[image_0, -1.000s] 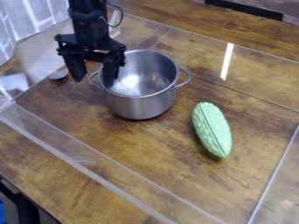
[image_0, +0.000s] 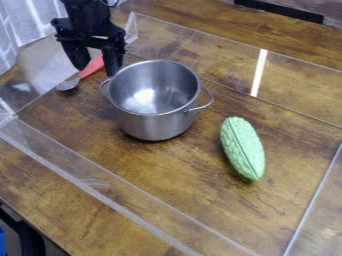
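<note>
A black gripper (image_0: 94, 56) hangs at the top left, behind and left of a steel pot (image_0: 154, 110) with two side handles. Whether it is open or shut is hard to tell. Below it lies a utensil with a red handle (image_0: 91, 67) and a metal head (image_0: 68, 84). A pale green ridged vegetable (image_0: 242, 149) lies on the wooden table to the right of the pot.
Clear plastic panels edge the work area at left and right. The wooden table (image_0: 160, 200) is bare in front of the pot and at the back right.
The gripper has moved up and to the left, away from the pot, uncovering more of the red-handled utensil. The pot sits slightly further left than a second ago.
</note>
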